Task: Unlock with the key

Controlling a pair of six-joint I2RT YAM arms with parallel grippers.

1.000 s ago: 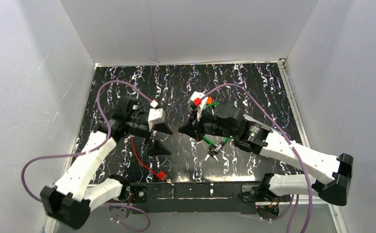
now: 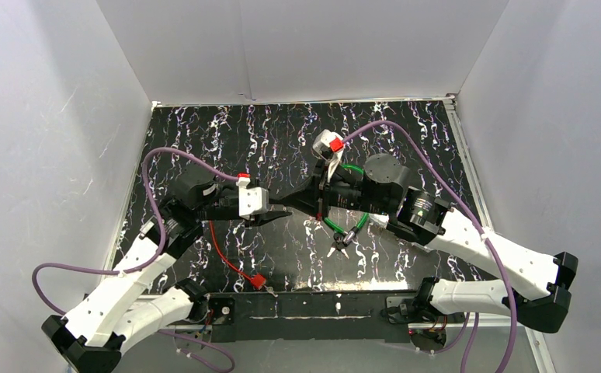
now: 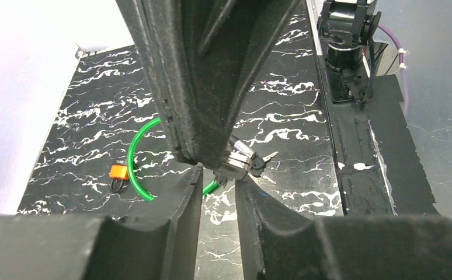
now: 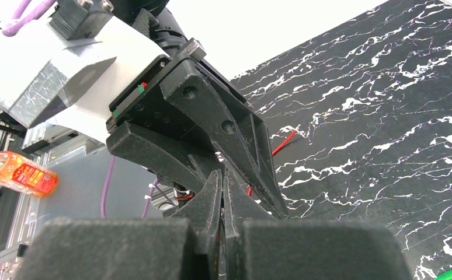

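Observation:
In the top view my left gripper [image 2: 280, 208] and my right gripper [image 2: 291, 200] face each other above the table, tips almost meeting. The left fingers [image 3: 180, 213] stand apart, so this gripper is open, and the right one's tips reach towards the gap. The right gripper is shut. A small silver-grey piece [image 3: 235, 166] shows by its fingertips in the left wrist view; whether it is held or lies behind them I cannot tell. Keys [image 2: 338, 249] hang at the green cable lock [image 2: 349, 237]. A red lock [image 2: 258, 281] with a small metal piece lies near the front edge.
A red cable [image 2: 221, 252] runs to the red lock under the left arm. An orange piece [image 3: 118, 171] sits by the green cable [image 3: 131, 157]. The back of the table is clear. An orange bottle [image 4: 22, 173] stands beyond the table.
The left gripper has moved right and turned; its fingers have drawn closer together at the right gripper's tips. The right arm shifted slightly right.

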